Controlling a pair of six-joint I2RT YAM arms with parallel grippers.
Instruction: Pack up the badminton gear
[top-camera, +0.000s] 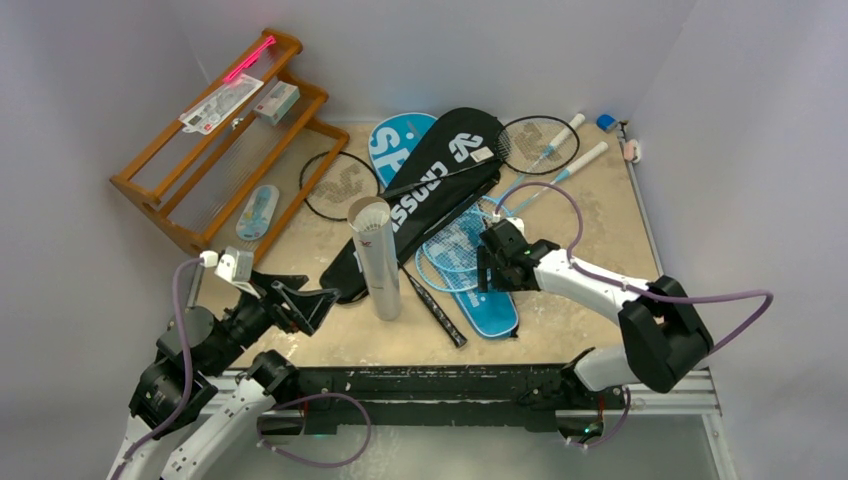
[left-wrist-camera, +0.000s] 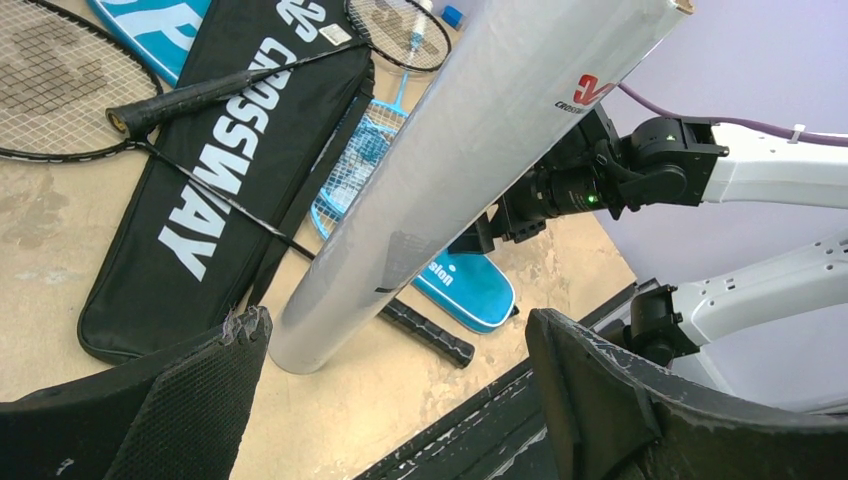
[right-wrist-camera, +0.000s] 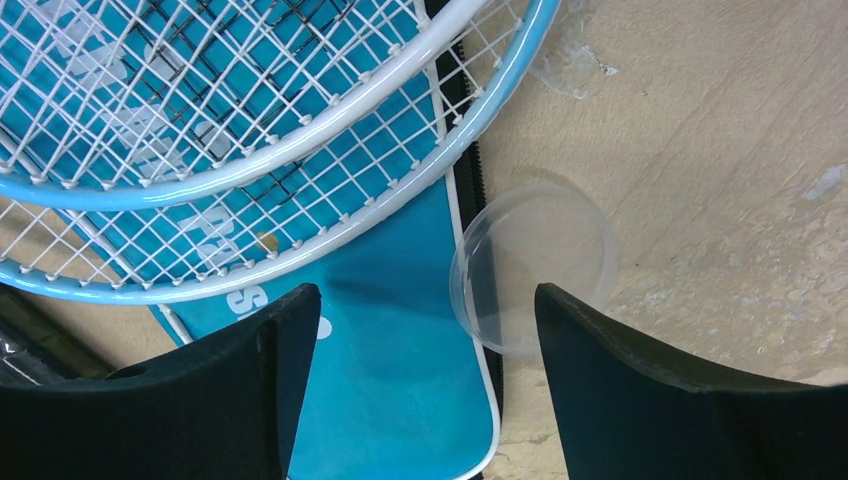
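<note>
A clear round cap (right-wrist-camera: 535, 265) lies partly over the right edge of the blue racket bag (right-wrist-camera: 400, 400), against the right finger (right-wrist-camera: 570, 345) of my right gripper. That gripper is part open above the bag with nothing gripped. Two blue-and-white rackets (top-camera: 450, 245) rest across the same bag. My left gripper (top-camera: 318, 298) is open and empty, left of the upright white shuttlecock tube (top-camera: 376, 265), whose top is uncovered. Behind the tube lies the black Crossway bag (top-camera: 435, 185), with black rackets (top-camera: 342, 185) beside and across it.
The wooden rack (top-camera: 225, 140) at the left holds a small box (top-camera: 276, 102) and a pink item (top-camera: 250, 60). A blue cube (top-camera: 606, 122) sits at the back right. Floor right of the blue bag looks clear.
</note>
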